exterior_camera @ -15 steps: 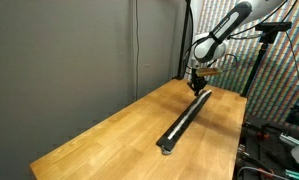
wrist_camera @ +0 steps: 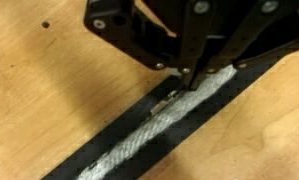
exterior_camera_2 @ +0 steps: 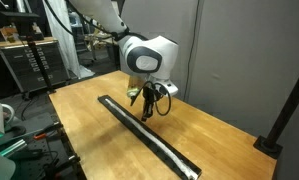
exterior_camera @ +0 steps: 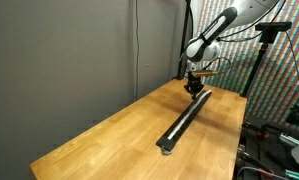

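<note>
A long black strip (exterior_camera: 183,126) with a pale woven band (wrist_camera: 159,125) along its middle lies flat on the wooden table. It runs diagonally in every view. My gripper is down at the strip, its dark fingers closed right over the band in the wrist view. What sits between the fingertips is hidden by the fingers. A small metal piece (wrist_camera: 165,103) shows just beside them, along the band's edge. In exterior view 2 the white arm (exterior_camera_2: 151,60) stands over the far half of the strip (exterior_camera_2: 171,153).
Bare wooden tabletop (exterior_camera: 109,135) lies open on both sides of the strip. A grey wall panel (exterior_camera: 79,70) stands along the back. A dark object (exterior_camera_2: 267,146) sits at the table's right edge in exterior view 2.
The arm's white upper part has shifted and turned slightly over the far end of the strip. The strip itself lies in the same place.
</note>
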